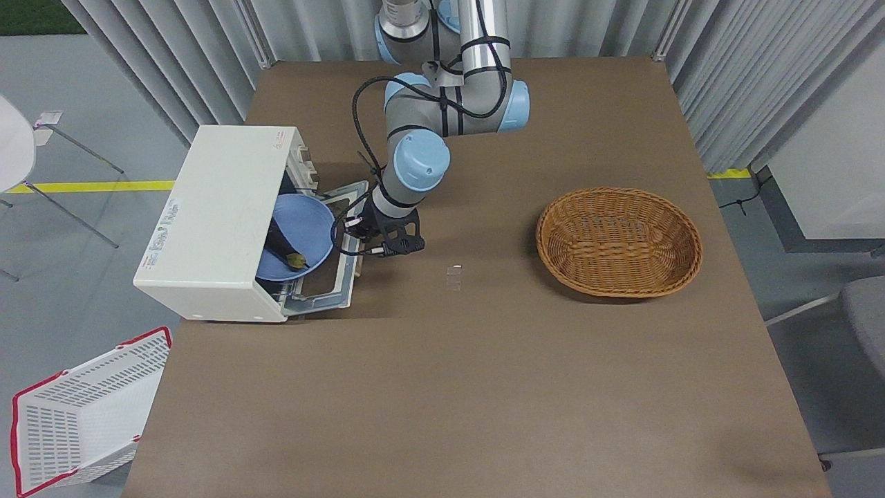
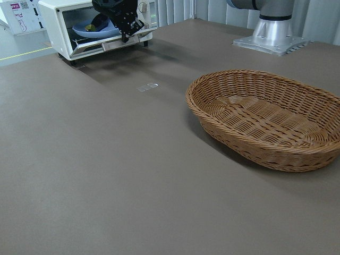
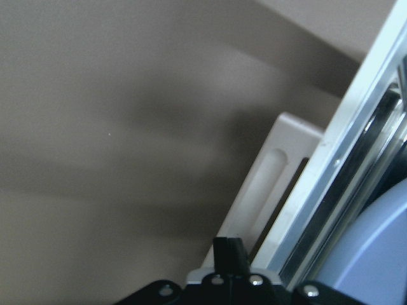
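A white toaster oven (image 1: 216, 216) stands on the table's left, its glass door (image 1: 332, 294) tilted open. Inside, a blue plate (image 1: 307, 220) holds an eggplant (image 1: 282, 247). My black gripper is at the door's handle (image 3: 267, 181), which appears in the wrist view as a pale slotted bar. The fingertips look close together, but whether they grip anything is unclear.
An oval wicker basket (image 1: 619, 242) sits empty on the right of the brown table (image 1: 498, 398). The middle and front of the table are clear. A white plastic crate (image 1: 91, 407) is off the table at lower left.
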